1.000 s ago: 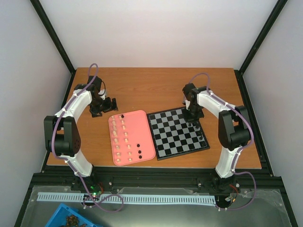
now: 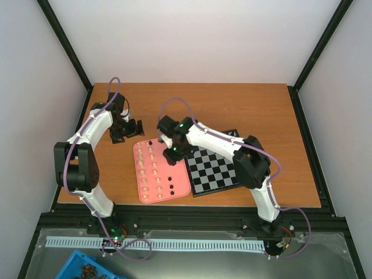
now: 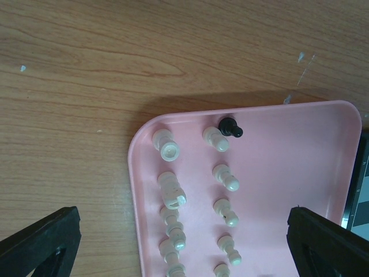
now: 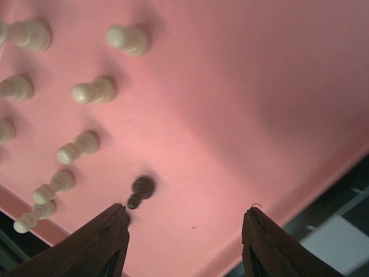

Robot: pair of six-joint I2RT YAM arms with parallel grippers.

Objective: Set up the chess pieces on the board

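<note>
A pink tray holds rows of white pieces and several black pieces. The checkered board lies right of it, partly hidden under my right arm. My left gripper stands open above the table at the tray's upper left, nothing between its fingers. My right gripper is open over the tray's right part; in the right wrist view a black piece sits just beyond its left finger, with another partly hidden by that finger.
A blue bin with dark items sits below the table's front edge at lower left. The back of the wooden table is clear. Walls enclose the sides and back.
My right arm has swung left from the board's right side to over the pink tray. The left arm has not visibly moved.
</note>
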